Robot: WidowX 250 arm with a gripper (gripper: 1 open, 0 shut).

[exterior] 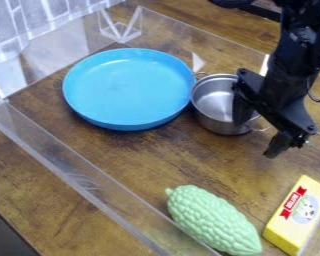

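My black gripper (259, 120) hangs at the right over the silver pot (212, 101), its fingers open, one reaching over the pot's inside and the other down outside its right side. A blue plate (128, 85) lies left of the pot. A green bumpy vegetable toy (211, 217) lies at the bottom centre, with a yellow box (296, 214) to its right.
A clear plastic wall runs along the left and back of the wooden table (109, 160). The middle of the table below the plate and pot is bare.
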